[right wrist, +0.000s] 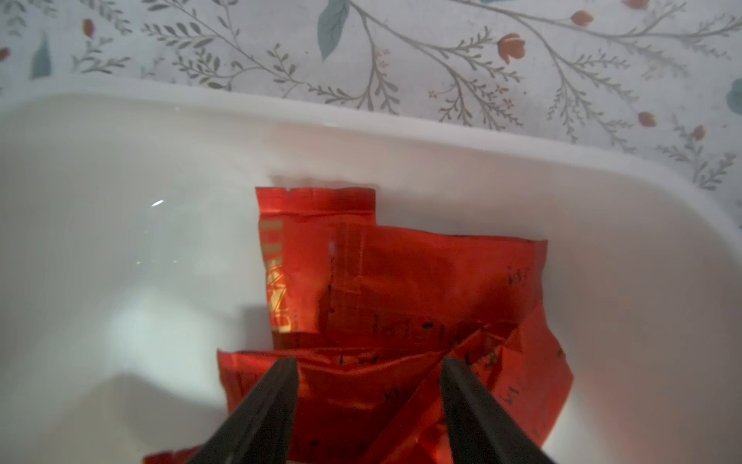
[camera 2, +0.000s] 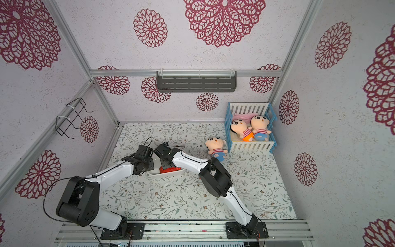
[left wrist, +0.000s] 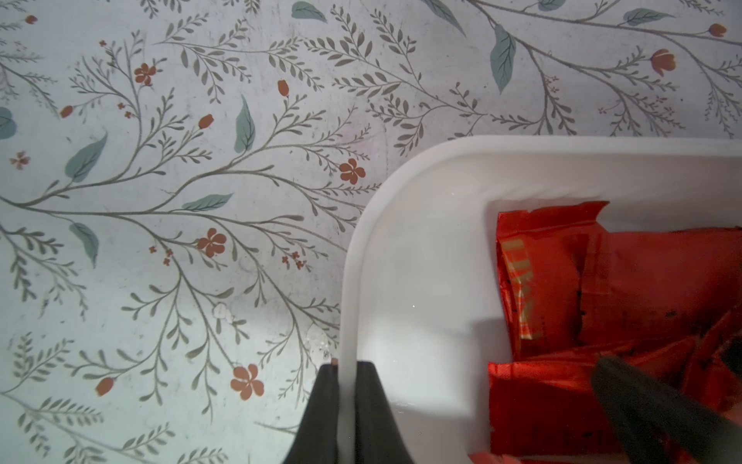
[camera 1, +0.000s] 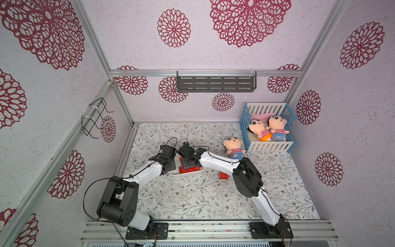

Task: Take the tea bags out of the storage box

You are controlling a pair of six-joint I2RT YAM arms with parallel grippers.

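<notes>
The white storage box (left wrist: 417,286) holds several red tea bags (right wrist: 433,278) on its floor. My left gripper is shut on the box's left rim, one finger on each side of the wall. Inside the box, my right gripper stands partly open over the front tea bags, and crumpled red wrapper shows between and below its fingertips. Whether the pads touch that wrapper is hard to tell. Another red tea bag (camera 1: 223,175) lies on the table to the right of the box, mostly hidden by the right arm.
A plush doll (camera 1: 235,149) lies behind the right arm, beside a blue-and-white crib (camera 1: 268,146) with two more dolls. The grey shelf (camera 1: 216,84) hangs on the back wall. Clear table lies in front of the box.
</notes>
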